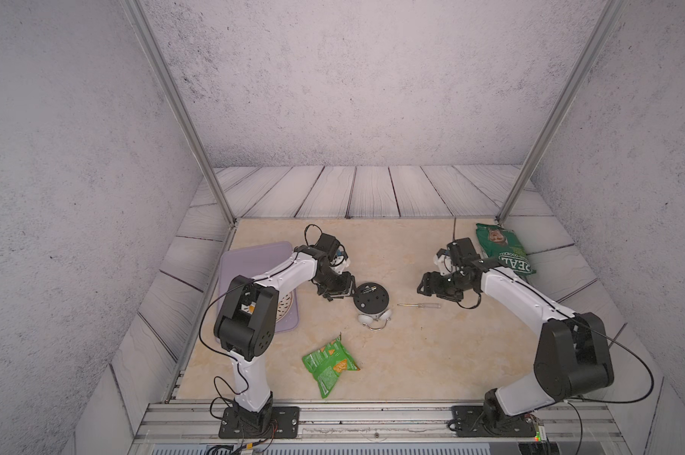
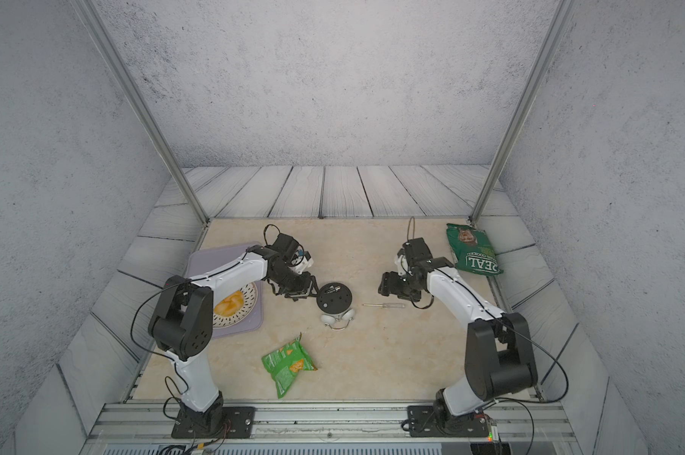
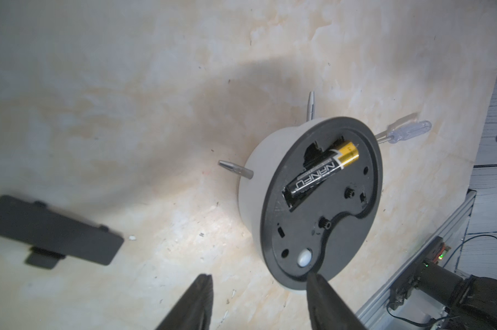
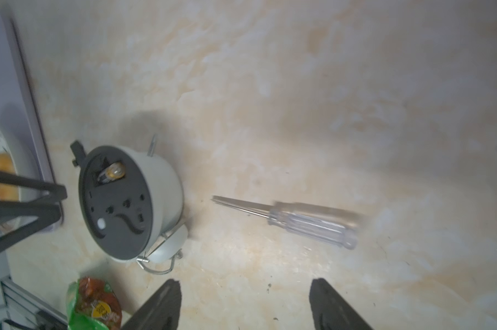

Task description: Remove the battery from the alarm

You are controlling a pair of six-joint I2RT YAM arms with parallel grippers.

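Note:
The alarm clock (image 3: 254,170) lies with its dark back (image 1: 371,298) facing up and its bells (image 2: 338,318) toward the front of the table. In its uncovered compartment sits a black and yellow battery (image 3: 322,170). The detached dark battery cover (image 3: 53,228) shows on the table in the left wrist view. My left gripper is open just left of the clock, nothing between its fingers. To the right, my right gripper stands open and empty above the table. A screwdriver with a clear handle (image 4: 314,228) rests on the table, apart from the right fingers.
A purple tray (image 2: 198,261) with a patterned bowl (image 2: 245,307) occupies the left side. A green snack bag (image 1: 329,367) lies in front, another green bag (image 1: 505,246) at the back right. Table space behind the clock is clear.

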